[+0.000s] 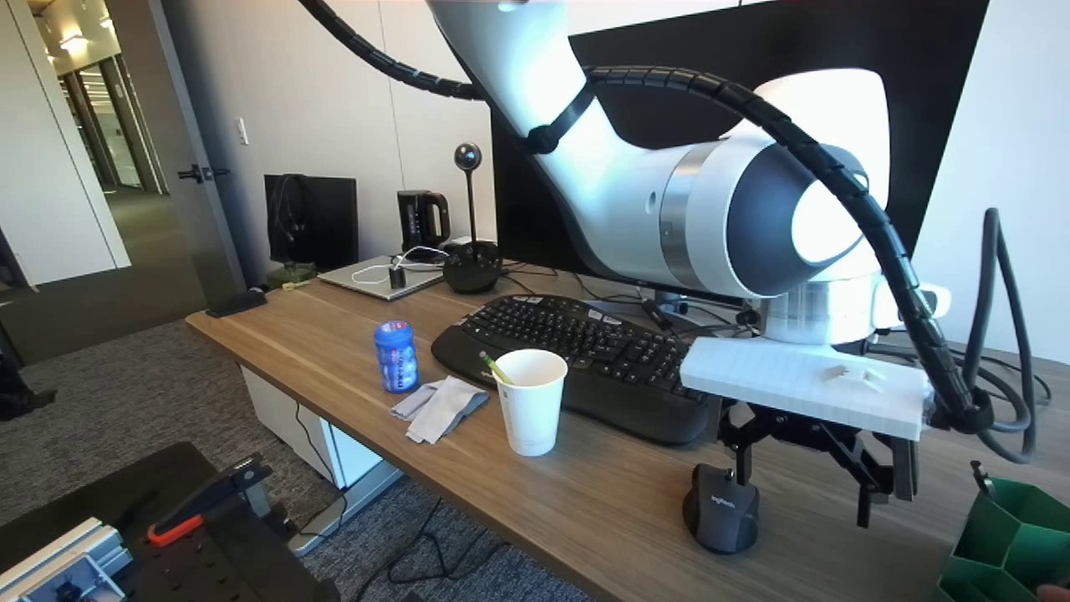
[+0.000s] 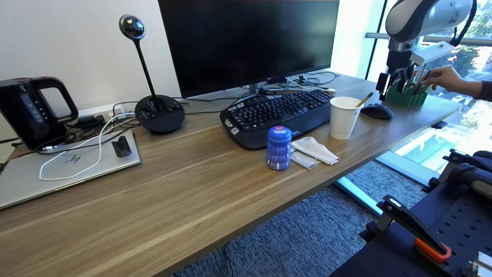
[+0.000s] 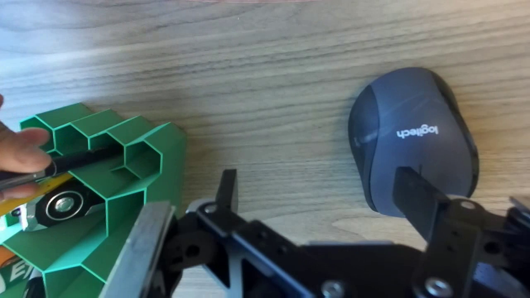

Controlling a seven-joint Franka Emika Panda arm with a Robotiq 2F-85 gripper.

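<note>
My gripper stands open above the desk, nothing held between its fingers. In the wrist view, the dark Logitech mouse (image 3: 412,131) lies by the right finger, which overlaps its lower part. To the left is a green honeycomb pen holder (image 3: 171,159). A person's hand (image 3: 20,154) grips a dark pen (image 3: 87,158) over that holder, with something yellow (image 3: 47,186) just below. Exterior view 2 also has the hand (image 2: 442,78) at the holder, right beside my gripper (image 2: 392,87). A white paper cup (image 2: 342,120) holds a yellow-green pencil (image 2: 365,99).
A blue canister (image 1: 397,356) and folded grey cloth (image 1: 441,406) lie near the desk's front edge. Behind the cup stretches a black keyboard (image 1: 587,351), with the monitor (image 2: 249,41) beyond. The person's arm (image 2: 475,87) reaches in close to my gripper. Desk space left of the canister is clear.
</note>
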